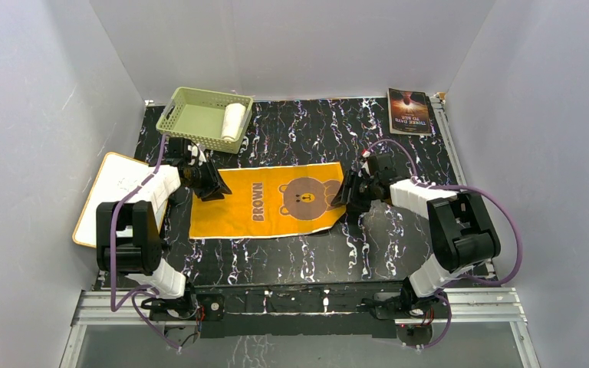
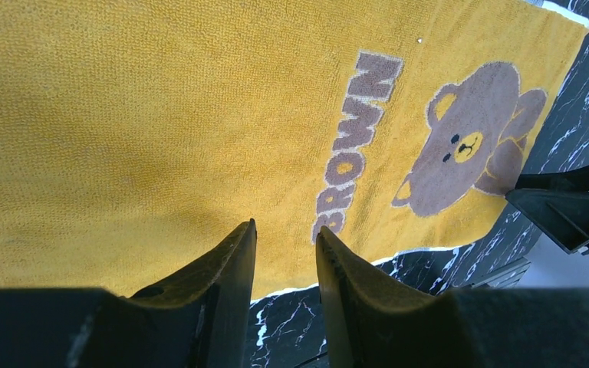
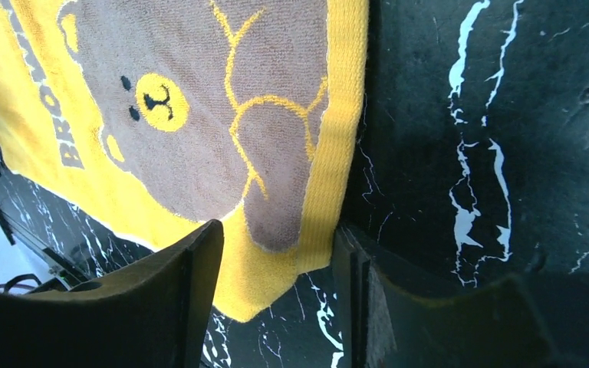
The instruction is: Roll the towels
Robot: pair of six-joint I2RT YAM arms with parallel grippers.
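Observation:
An orange towel point(image 1: 238, 203) with BROWN lettering and a bear lies flat on the black marbled table, its lower right corner slightly lifted or bent. My left gripper point(image 1: 213, 188) is open over the towel's left part; in the left wrist view its fingertips point(image 2: 238, 245) stand apart over plain cloth. My right gripper point(image 1: 345, 195) is at the towel's right edge; in the right wrist view its open fingers point(image 3: 199, 261) straddle the folded-looking edge near that corner, with no clear grip on it.
A green basket point(image 1: 192, 126) holding a white rolled towel point(image 1: 233, 121) stands at the back left. A white board point(image 1: 100, 192) lies at the left, a book point(image 1: 409, 115) at the back right. The table front is clear.

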